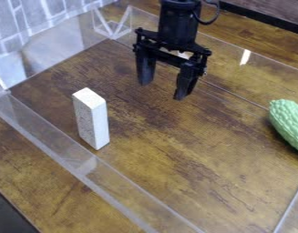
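Observation:
My black gripper (166,77) hangs over the back middle of the wooden surface, its two dark fingers spread apart with bare wood showing between them. A white rectangular block (90,118) stands upright at the left, apart from the gripper. At the right edge lies a green bumpy vegetable-like object (289,124), partly cut off by the frame.
Clear plastic walls (66,162) border the wooden surface (176,173). White fabric (29,27) is at the top left. The middle and front of the surface are clear.

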